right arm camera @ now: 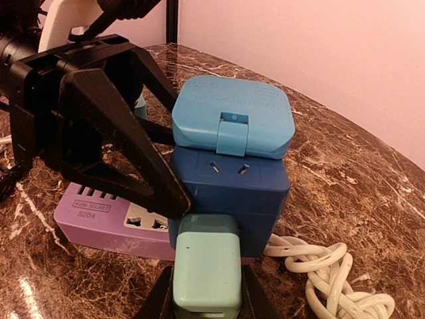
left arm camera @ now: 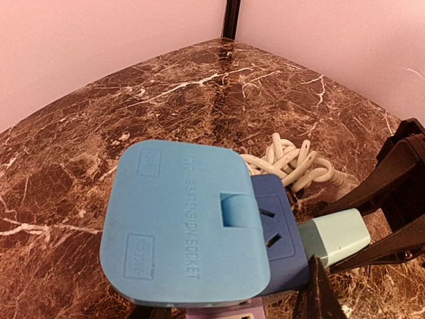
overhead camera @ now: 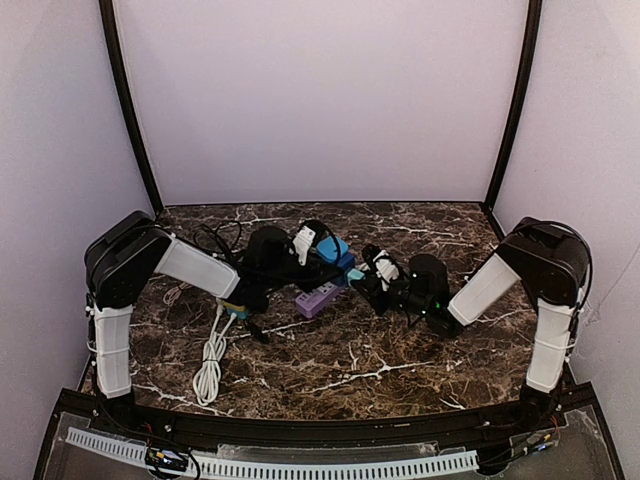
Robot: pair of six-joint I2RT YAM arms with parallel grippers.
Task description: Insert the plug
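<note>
My left gripper (overhead camera: 335, 270) is shut on a dark blue socket block (right arm camera: 232, 183) with a light blue lid (right arm camera: 232, 109). Slots show on the block's top in both wrist views. At its side, a mint-green plug (right arm camera: 207, 272) meets the block; its prongs are out of sight. My right gripper has its fingers (left arm camera: 372, 256) on either side of the plug. Whether they press on it cannot be told. A purple power strip (right arm camera: 109, 222) lies by the block, partly hidden by the left gripper's fingers (right arm camera: 149, 189).
A bundled white cord (right arm camera: 325, 266) lies close to the block in the right wrist view. Another coiled white cable (overhead camera: 208, 370) rests at the front left of the marble-patterned table. Its front middle and right are clear.
</note>
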